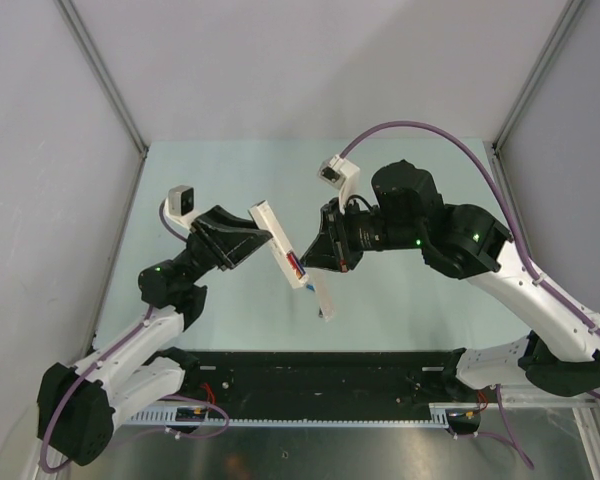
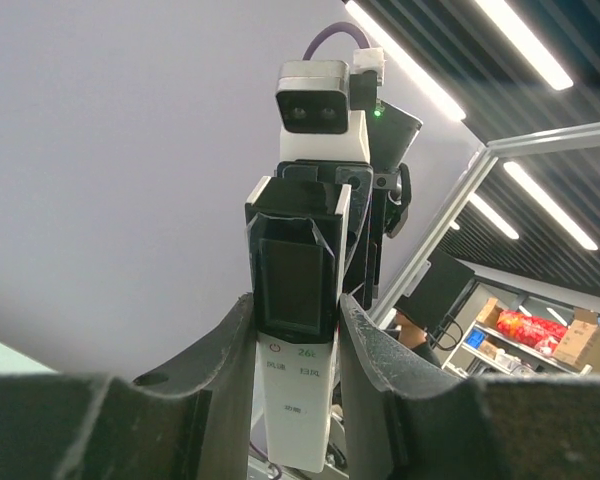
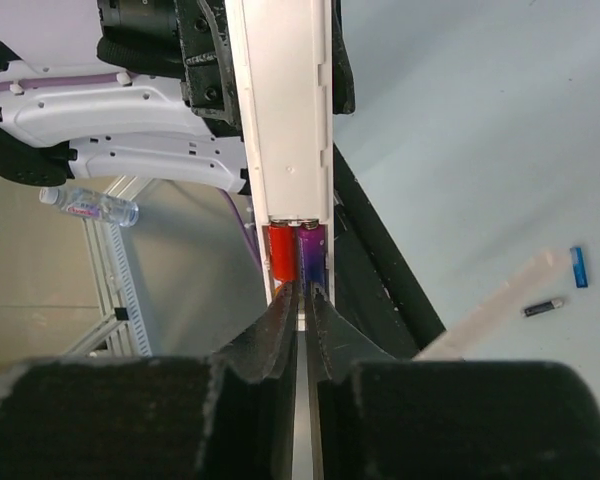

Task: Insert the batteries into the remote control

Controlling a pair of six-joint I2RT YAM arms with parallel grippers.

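Note:
The white remote hangs tilted above the table in my left gripper, which is shut on it. Red and purple batteries show in its open compartment. My right gripper is shut at the compartment's lower end; what it holds is hidden. A blurred pale piece is over the table below, probably falling.
On the pale table a blue battery and a small dark battery lie loose. The dark front edge runs below the arms; the back of the table is clear.

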